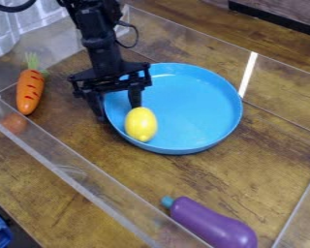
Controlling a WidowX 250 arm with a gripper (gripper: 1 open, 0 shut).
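Note:
My black gripper (116,95) reaches down from the top left over the left rim of a blue round tray (197,111). A yellow egg-shaped object (140,125) lies inside the tray near its left side, just below the gripper. The fingertips are dark and spread apart at the rim.
An orange toy carrot (30,92) lies left of the tray. A purple eggplant (212,222) lies at the lower right. Clear plastic walls border the wooden surface (119,194).

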